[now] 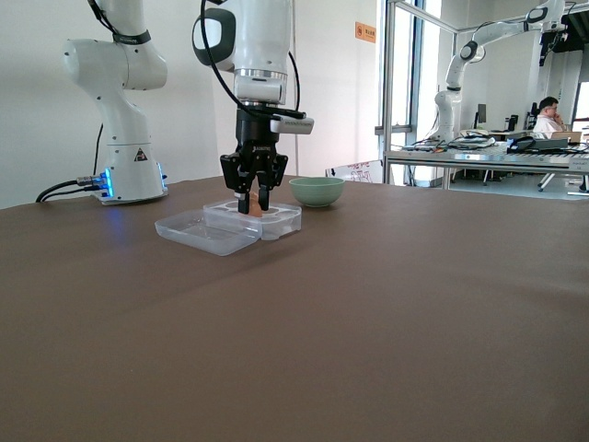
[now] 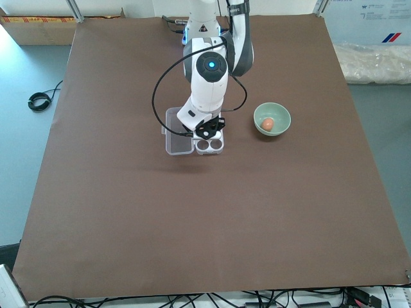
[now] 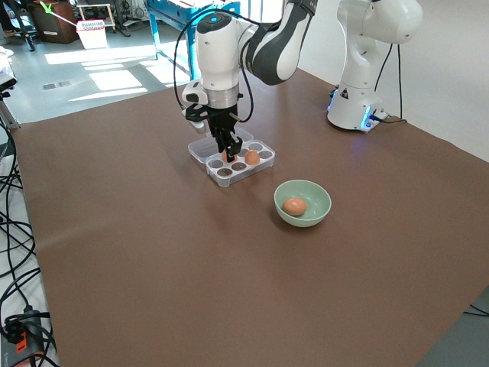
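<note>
My black gripper is lowered into a clear plastic egg carton with an open lid; an egg shows between and behind its fingers in the top and right views, but I cannot tell whether they grip it. Another brown egg sits in a cup beside the gripper. A pale green bowl holds one brown egg and stands apart from the carton, to its right in the left view. In the left view the wrist hides the fingers.
The brown table is clear around the carton and bowl. My white arm's base stands at the back, with cables beside it. Cables and boxes lie beyond the table's near edge in the left view.
</note>
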